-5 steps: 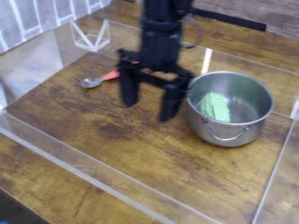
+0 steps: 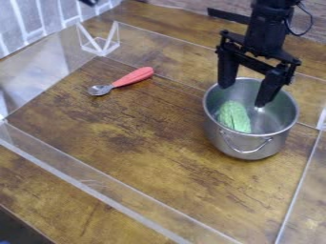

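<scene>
The black gripper [image 2: 250, 80] hangs open over the back rim of a steel pot [image 2: 253, 138], its two fingers spread apart with nothing seen held. Inside the pot lies a pale green, elongated object [image 2: 234, 116]. A spoon with a red handle [image 2: 132, 77] lies on the wooden table [image 2: 114, 162] to the left of the pot.
A white wireframe stand [image 2: 99, 38] is at the back left. Clear plastic walls edge the table on the left and near side. The middle and front of the table are clear.
The arm has swung from the middle to the right, over the pot, and now sits farther back and higher in view. The pot and spoon look unmoved.
</scene>
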